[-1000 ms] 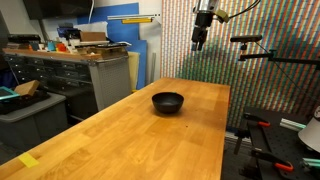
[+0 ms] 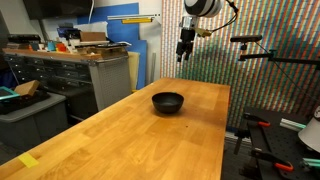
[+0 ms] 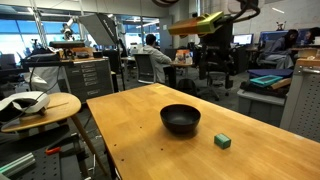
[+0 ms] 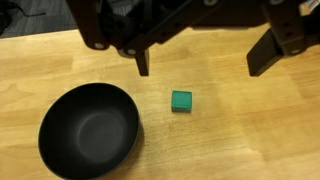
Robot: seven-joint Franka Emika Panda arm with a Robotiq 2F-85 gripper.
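A black bowl (image 2: 168,103) rests on the wooden table, and its empty inside (image 4: 88,130) shows at the lower left of the wrist view. Beside it, a small green block (image 3: 222,142) lies on the bare wood, apart from the bowl. The wrist view has this block (image 4: 181,101) near its middle, to the right of the bowl. Exterior view 1 does not show the block. High above the table, my gripper is open, its fingers wide apart and nothing between them.
Bare wood covers most of the table (image 2: 110,135) around the bowl. A yellow strip (image 2: 28,159) marks its near left end. A workbench with drawers (image 2: 98,78) stands beyond the table. A person (image 3: 151,55) sits in the background.
In exterior view 1 my gripper has shifted left and somewhat lower, still high over the table. The bowl has stayed where it was.
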